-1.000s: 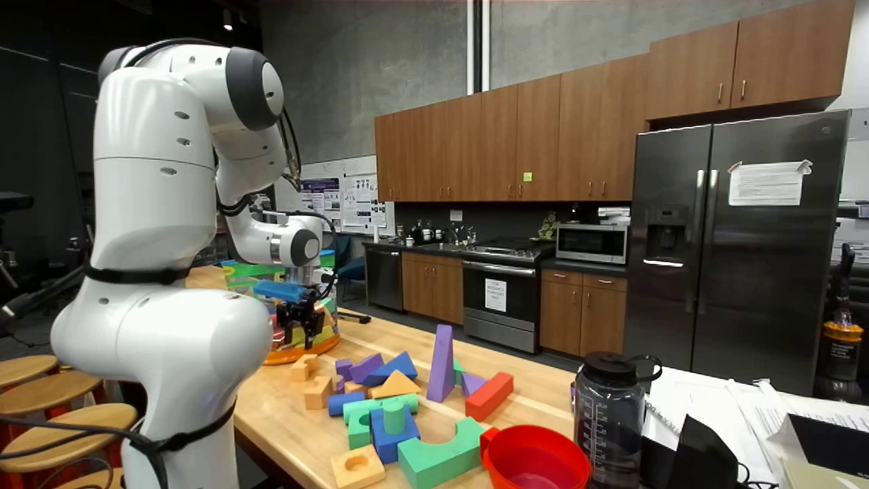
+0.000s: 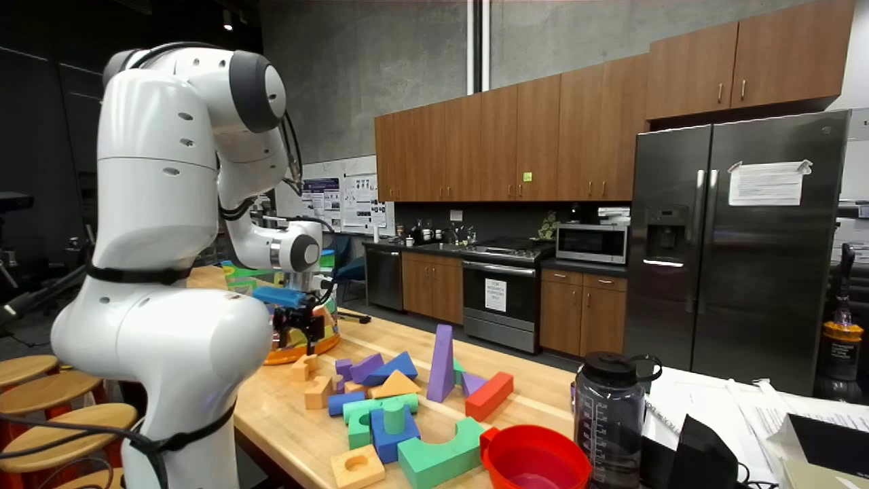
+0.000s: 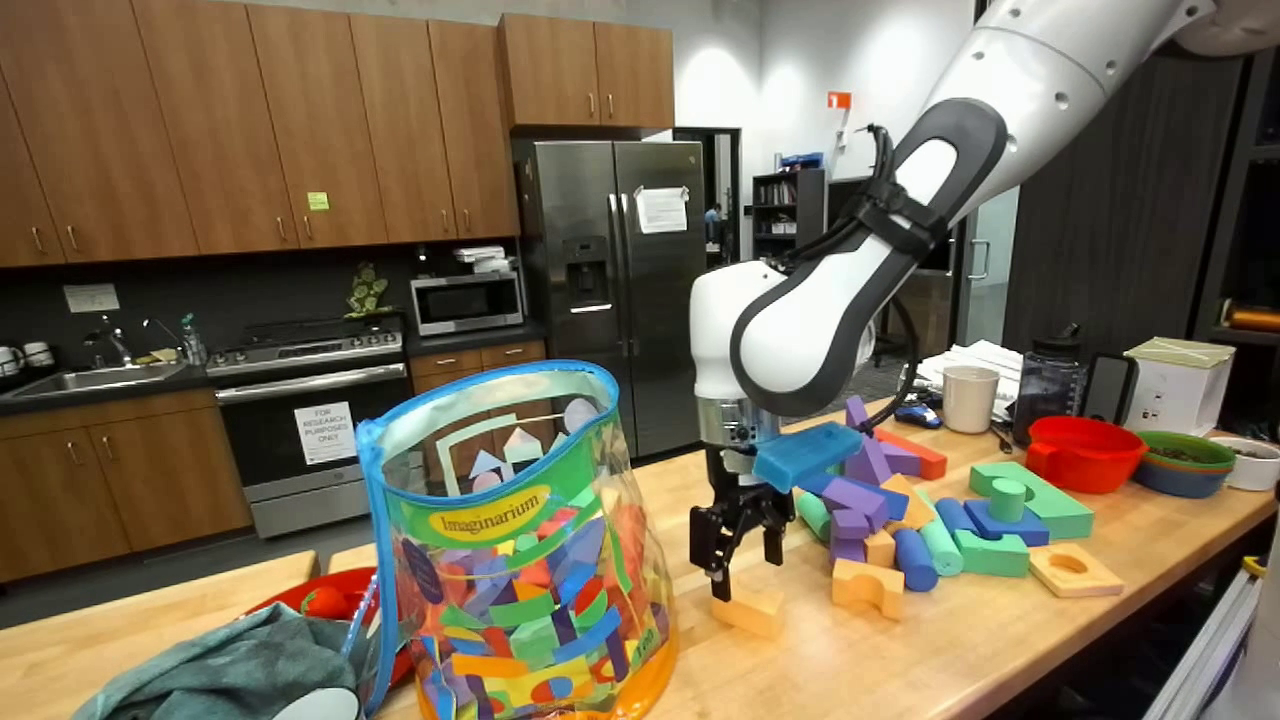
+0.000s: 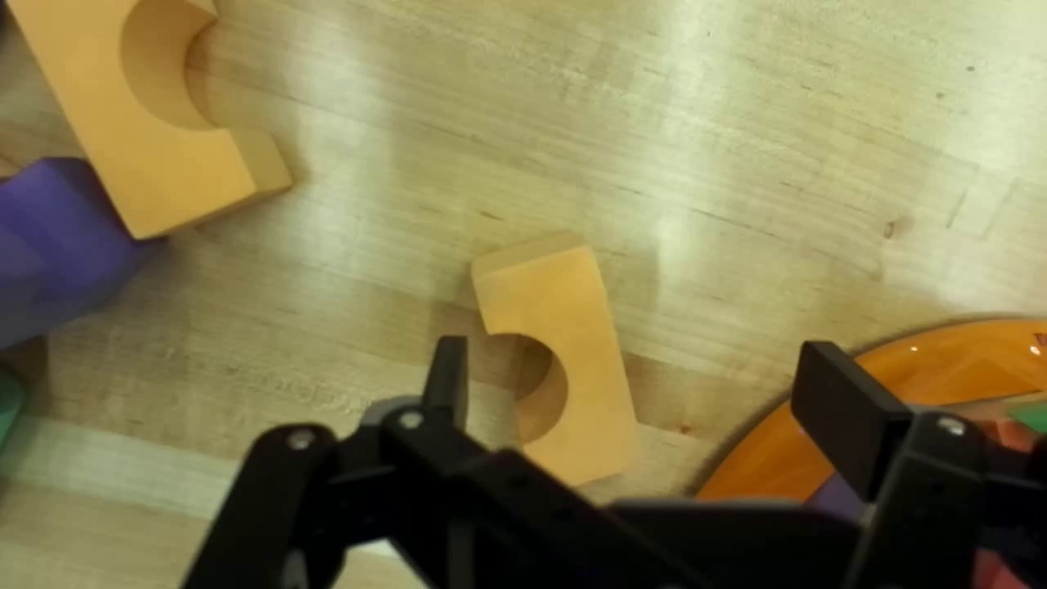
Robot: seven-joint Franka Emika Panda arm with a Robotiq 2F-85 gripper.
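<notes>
A small orange block with a half-round notch lies alone on the wooden table, between the loose blocks and the clear toy bag. My gripper hangs over it, open and empty, fingers pointing down. In the wrist view the block shows between and beyond the two black fingertips, nearer the left one; its notch faces left. The right fingertip overlaps the bag's orange base. A second notched orange block lies at upper left, against a purple block.
Several coloured blocks are heaped mid-table. Nearer exterior view 1 stand a red bowl and a dark water bottle. The bag, full of blocks, stands close beside my gripper. Bare table lies toward the kitchen side.
The arm has shifted slightly, and my gripper sits a little lower than a second ago. The blocks on the table have not moved.
</notes>
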